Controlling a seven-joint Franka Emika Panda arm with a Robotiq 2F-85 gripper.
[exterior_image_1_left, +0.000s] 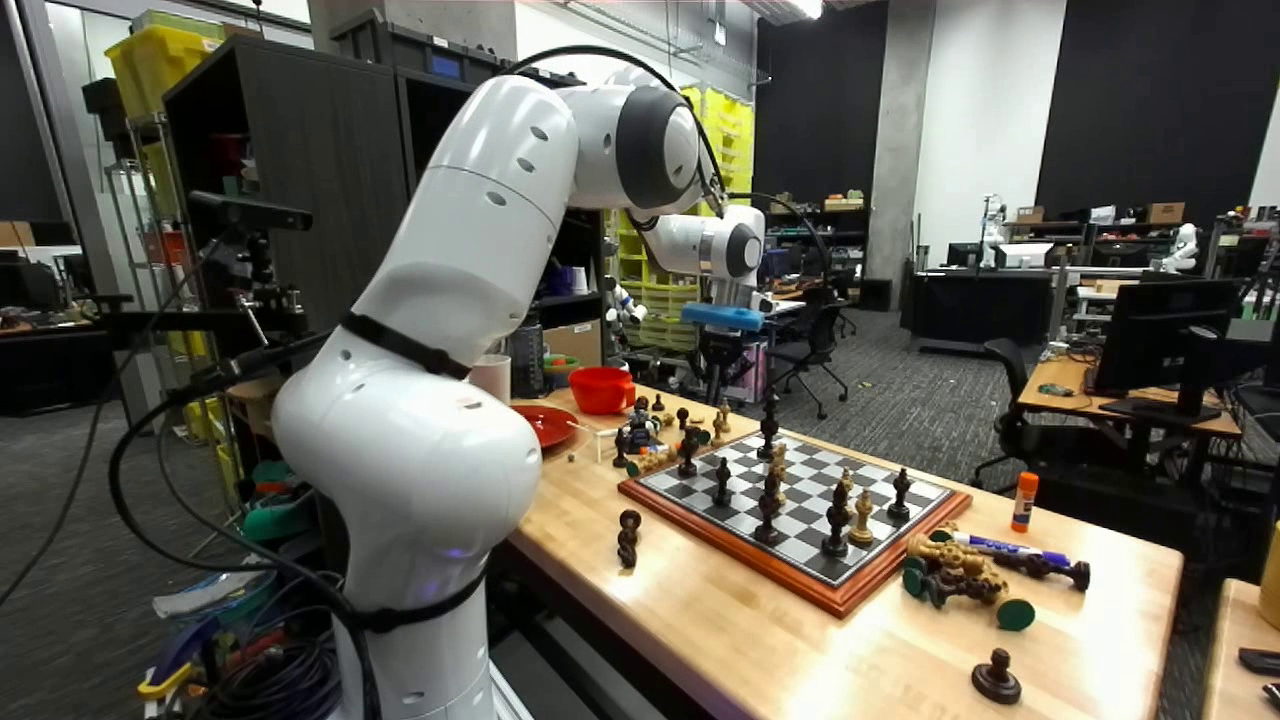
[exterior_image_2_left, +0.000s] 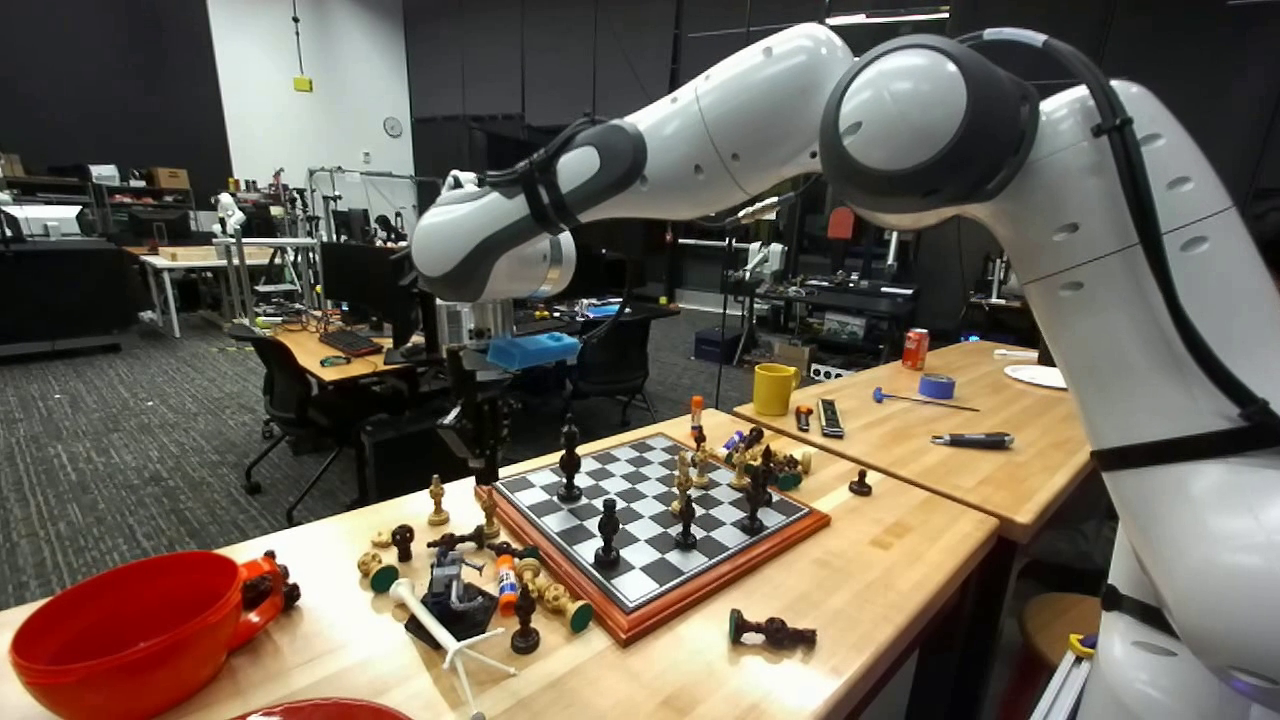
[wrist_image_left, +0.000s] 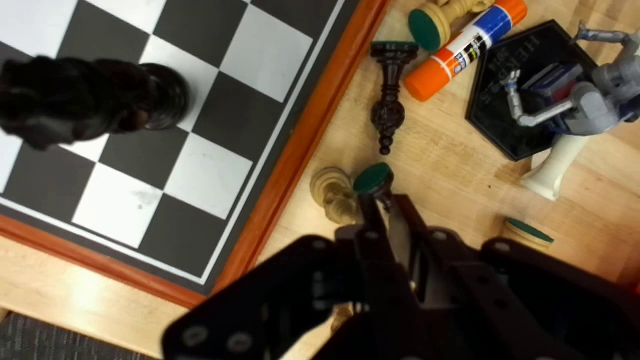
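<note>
My gripper hangs above the table beside the chessboard's corner, fingers a narrow gap apart. Just beyond its tips in the wrist view is a dark piece, green base facing the camera; whether the fingers touch it is hard to tell. A light piece is close by on the left. Another dark piece lies on its side along the border of the chessboard. Several pieces stand on the board, among them a tall dark one. In the second exterior view, my gripper is over the board's far left corner.
An orange glue stick and a small robot figure crowd the table beside the board. A red bowl is farther left. Loose pieces lie at the other end, around a blue marker. Bare wood runs along the front, except for a dark piece lying on its side.
</note>
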